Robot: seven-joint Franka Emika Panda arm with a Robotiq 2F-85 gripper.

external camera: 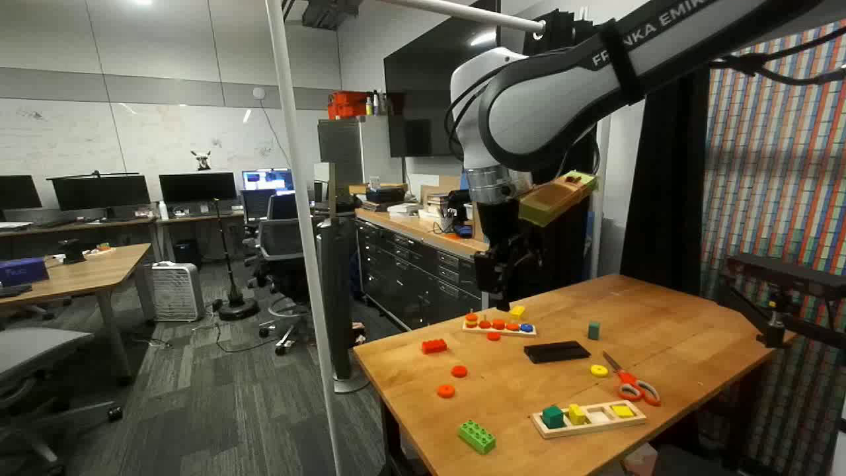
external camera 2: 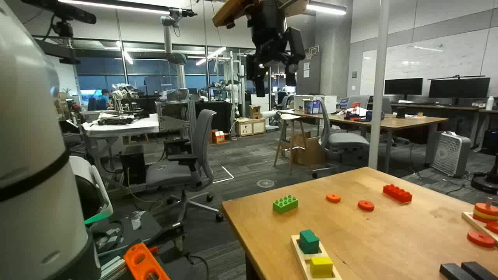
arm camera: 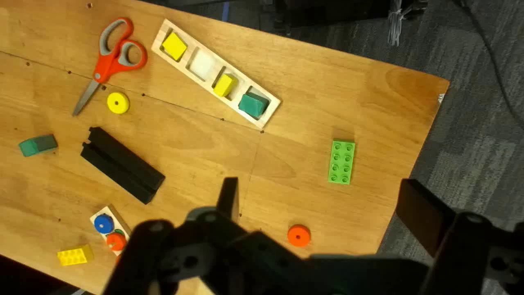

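My gripper hangs high above the wooden table, its fingers wide apart and nothing between them. Below the gap in the wrist view lie a green toy brick (arm camera: 341, 162) and an orange ring (arm camera: 299, 235). A wooden tray (arm camera: 200, 64) with square compartments holds a dark green block (arm camera: 253, 104) and two yellow pieces; one compartment is empty. Another green block (arm camera: 38, 145) rests on the bare table at the left. A red brick (external camera: 433, 346) and a peg board (external camera: 521, 332) with rings stand farther back in exterior view 1.
Red-handled scissors (arm camera: 114, 56) lie beside a yellow ring (arm camera: 118, 103). A black grooved piece (arm camera: 123, 164) sits mid-table, and a yellow brick (arm camera: 75, 255) is close to one edge. Bare wood surrounds the green brick.
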